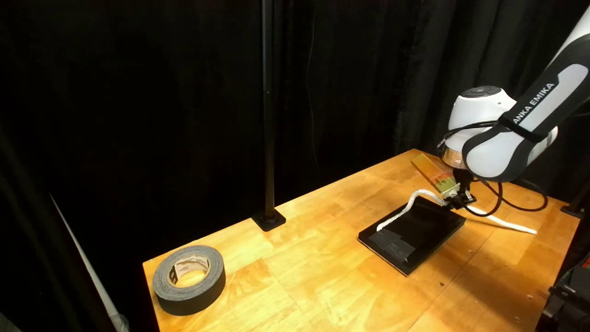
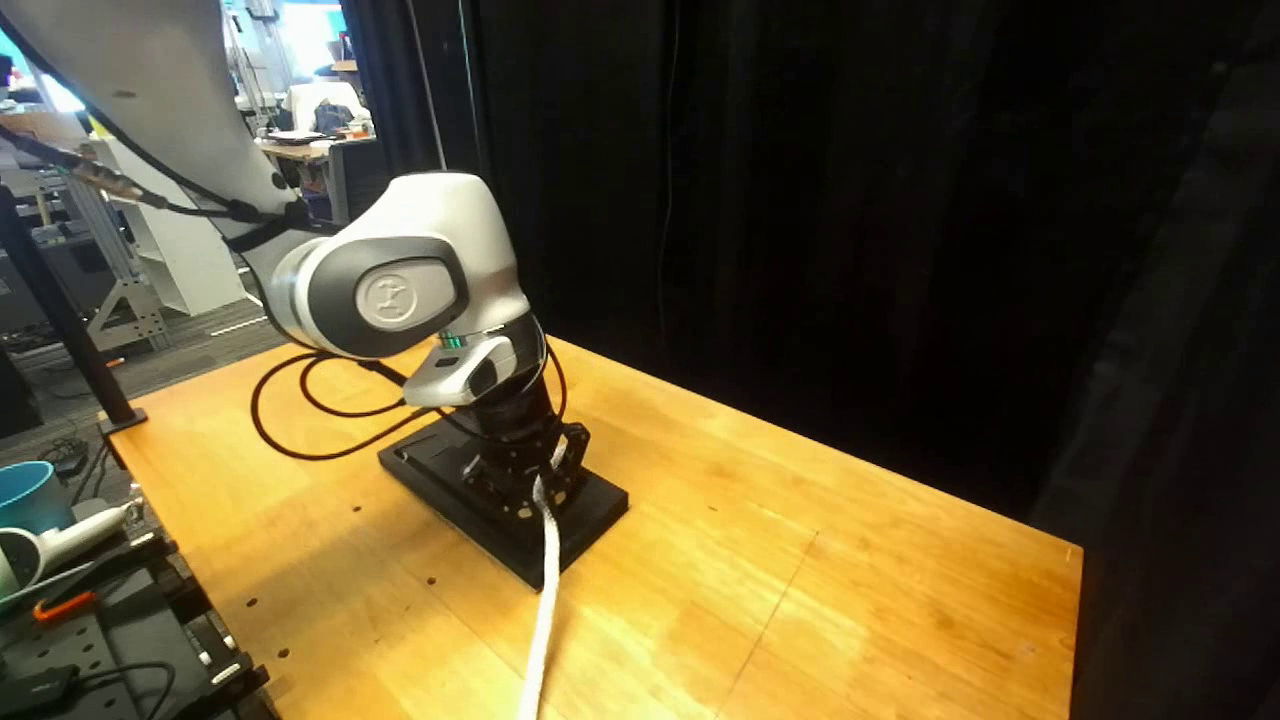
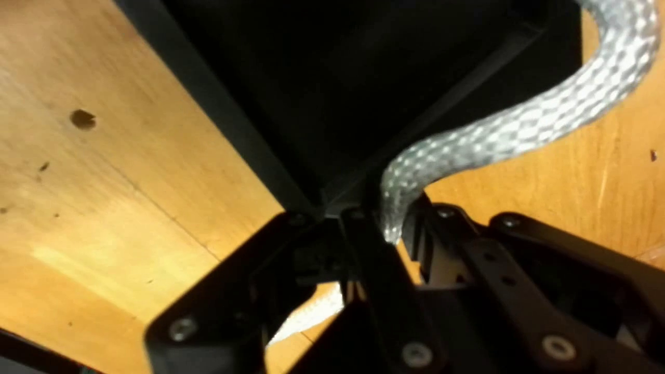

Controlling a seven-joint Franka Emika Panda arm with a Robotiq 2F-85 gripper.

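Note:
A white braided rope (image 1: 412,204) runs across a flat black tray (image 1: 413,235). My gripper (image 1: 457,202) is low over the tray's far right end, shut on the rope's middle part. From there one length arches up, then down to an end over the tray's taped corner; the other (image 1: 511,224) trails to the right over the table. In the wrist view the rope (image 3: 530,124) bends in between the dark fingers, and the tray (image 3: 230,124) lies below. The second exterior view shows the rope (image 2: 542,624) running toward the camera from the gripper (image 2: 534,486).
A roll of grey tape (image 1: 189,279) rests at the table's left corner. A yellow piece (image 1: 433,170) sticks out beside the gripper. Black posts stand at the table's edges, dark curtains hang behind, and the middle of the table (image 1: 309,249) is clear.

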